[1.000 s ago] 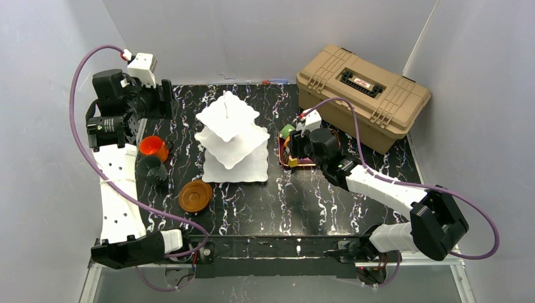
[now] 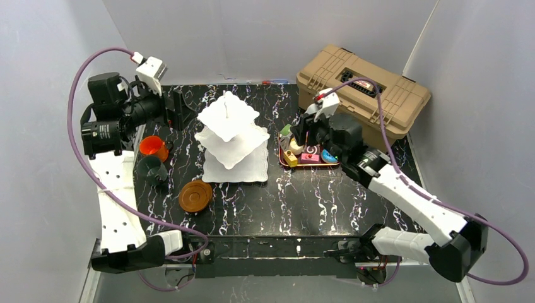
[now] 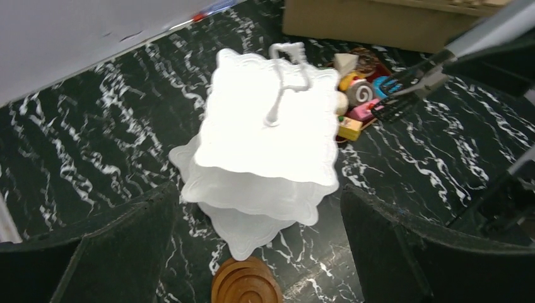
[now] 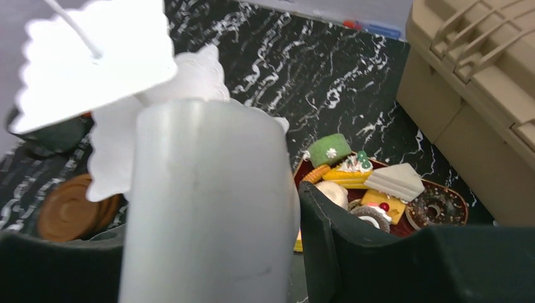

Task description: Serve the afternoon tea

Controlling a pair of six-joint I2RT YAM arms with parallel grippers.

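A white three-tier cake stand (image 2: 228, 120) stands mid-table. Right of it a tray of toy sweets (image 2: 309, 158) holds a green roll (image 4: 330, 150), a donut (image 4: 436, 208) and several other pieces. My left gripper (image 2: 180, 110) is open and empty, raised left of the stand. My right gripper (image 2: 301, 132) is raised above the tray; in its wrist view a large pale, blurred piece (image 4: 208, 189) sits between its fingers, shut on it. Brown coasters (image 2: 195, 196), an orange mug (image 2: 153, 146) and a dark mug (image 2: 152, 170) are at the left.
A tan case (image 2: 363, 95) occupies the back right. The front of the table right of the coasters is clear, beneath my right arm.
My right arm has risen and shifted rightward from the tray, uncovering more sweets. My left gripper has moved slightly right.
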